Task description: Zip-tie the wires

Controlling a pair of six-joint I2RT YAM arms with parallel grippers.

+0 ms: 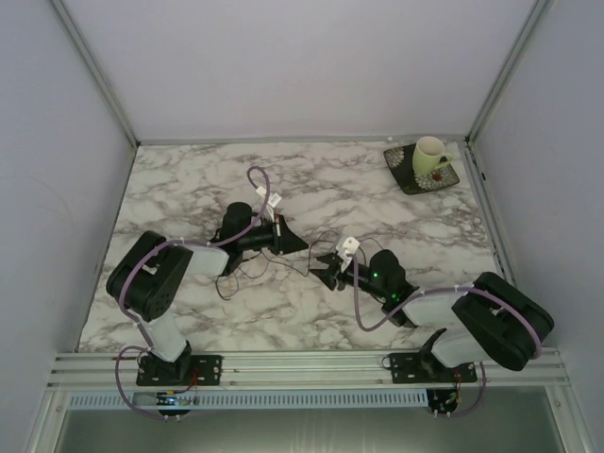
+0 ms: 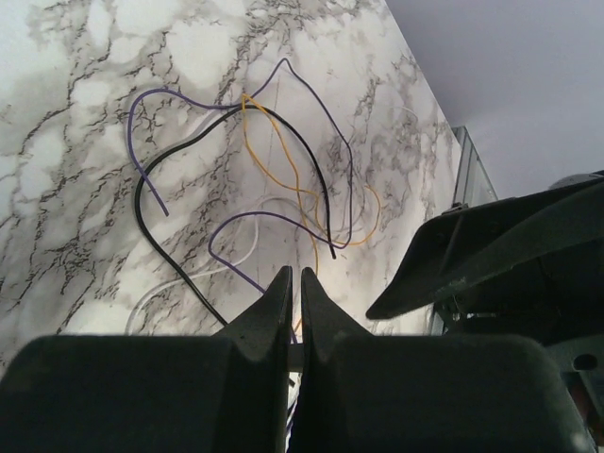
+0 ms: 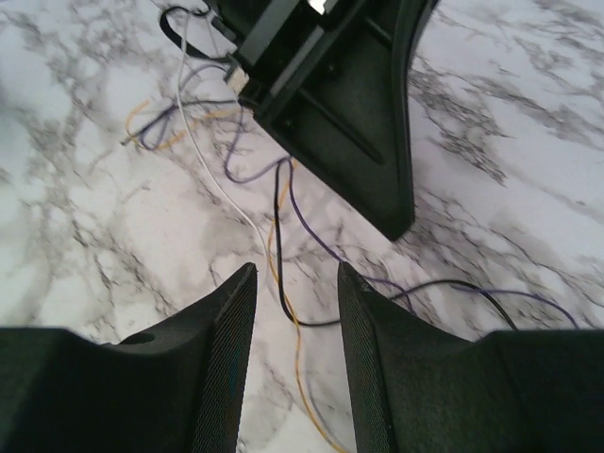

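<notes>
Black, purple, orange and white wires (image 2: 184, 271) run loosely curled over the marble table. My left gripper (image 1: 302, 245) is shut on the bundle near the middle of the table; in the left wrist view its closed fingers hide the held part. A dark finger of the left gripper also fills the top of the right wrist view. My right gripper stands part open just to the right and front of the left one, with nothing gripped. Black and orange wires show beyond the gap between its fingertips. I cannot make out a zip tie.
At the back right, a pale green mug (image 1: 430, 156) stands on a dark flowered mat (image 1: 406, 175). Walls enclose the table on the left, right and back. Bare marble (image 1: 330, 175) lies behind both arms.
</notes>
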